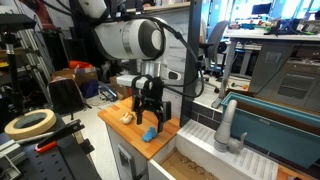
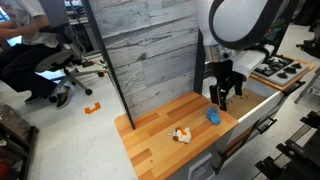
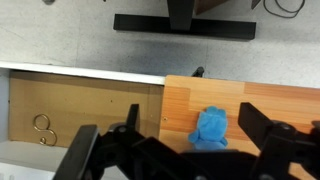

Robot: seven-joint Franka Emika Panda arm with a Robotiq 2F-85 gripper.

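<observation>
A crumpled blue cloth-like thing [image 1: 150, 133] lies on the wooden top [image 1: 128, 131]. My gripper [image 1: 152, 115] points down just above it, its fingers spread wide and nothing held. From the wrist, the blue thing [image 3: 209, 128] shows between the two dark fingers, nearer the right one, and its lower part reaches toward the frame's lower half. Exterior view 2 has the blue thing [image 2: 213, 116] close under the fingertips, apparently free of them. A small pale and orange object [image 2: 182, 134] rests on the same wood, away from the gripper.
An open drawer [image 3: 85, 92] sits beside the wooden top, with small metal rings [image 3: 44, 129] inside. A grey pipe-like object [image 1: 226, 125] stands on the white ledge behind the drawer, near a teal bin [image 1: 265, 130]. Wood left of the blue thing is mostly clear.
</observation>
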